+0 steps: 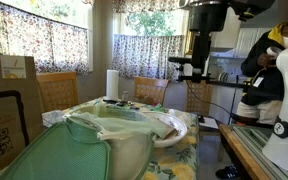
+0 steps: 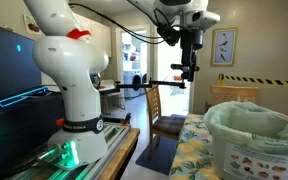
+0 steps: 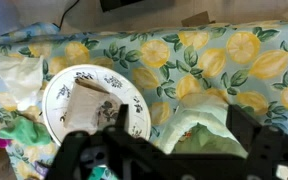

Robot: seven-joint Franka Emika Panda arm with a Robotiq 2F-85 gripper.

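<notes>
My gripper stands open above the table, its two dark fingers apart at the bottom of the wrist view with nothing seen between them. In exterior view 1 the gripper (image 1: 189, 72) hangs high over the table's right side; in exterior view 2 the gripper (image 2: 189, 72) is up to the left of a bin. A white patterned plate (image 3: 136, 118) holds a folded light-brown piece (image 3: 82, 108), perhaps a napkin. To the plate's right is a bin with a pale liner (image 3: 199, 115), partly hidden by the fingers. That bin (image 2: 254, 160) is white with printed pictures.
A lemon-print tablecloth (image 3: 219, 50) covers the table, with a clear strip behind the plate. Green cloth (image 3: 24, 132) and white crumpled material (image 3: 22, 82) lie left of the plate. A cardboard box (image 1: 2, 135) and a paper towel roll (image 1: 112, 83) stand in exterior view 1.
</notes>
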